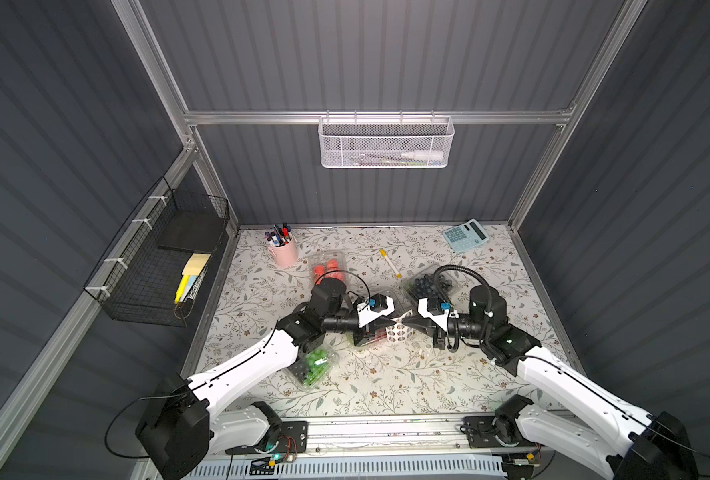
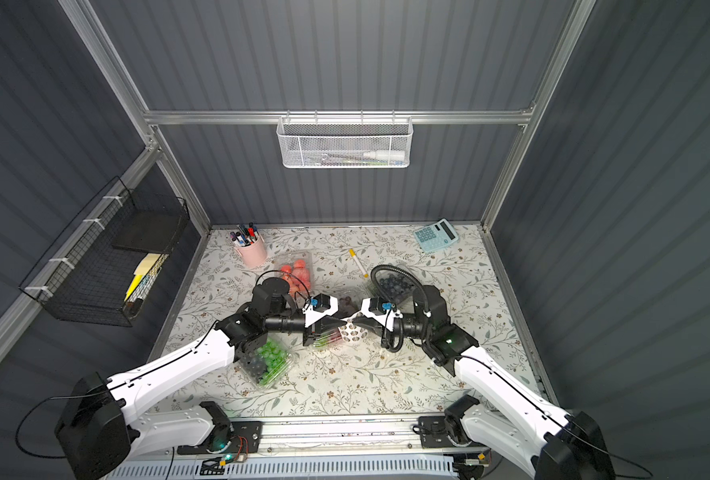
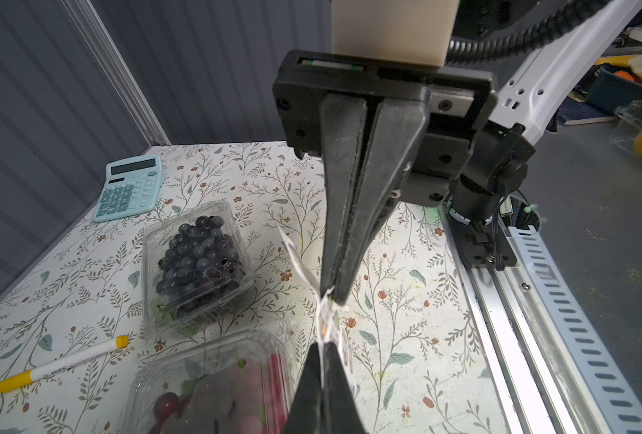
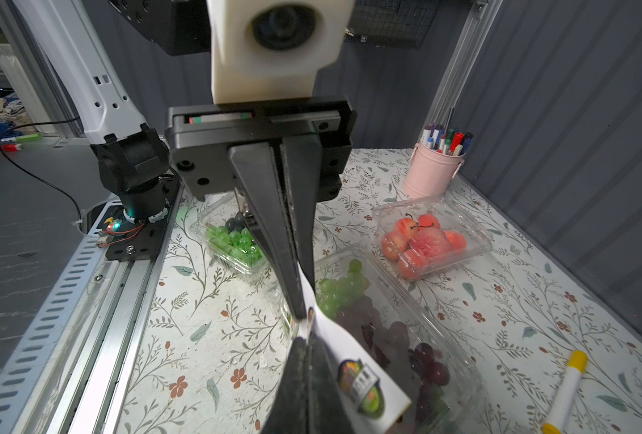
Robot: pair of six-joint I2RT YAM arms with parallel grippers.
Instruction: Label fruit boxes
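A white label sheet [image 1: 396, 332] with fruit stickers [image 4: 358, 383] hangs between my grippers, which meet over the middle box of mixed grapes [image 4: 422, 369]. My left gripper [image 1: 390, 323] is shut on the sheet. My right gripper [image 1: 408, 321] has its fingertips at the sheet, close together; in the wrist views they touch it, though how much lies between them is hard to tell. Boxes of red fruit [image 4: 429, 238], dark grapes [image 3: 198, 267] and green grapes [image 1: 316, 366] stand around the middle one.
A pink pen cup [image 1: 283, 252], a yellow-capped marker [image 1: 391, 263] and a calculator [image 1: 466, 236] are at the back. A black wire basket [image 1: 143, 288] hangs on the left wall, a white mesh basket [image 1: 385, 142] on the back wall. The front of the table is mostly clear.
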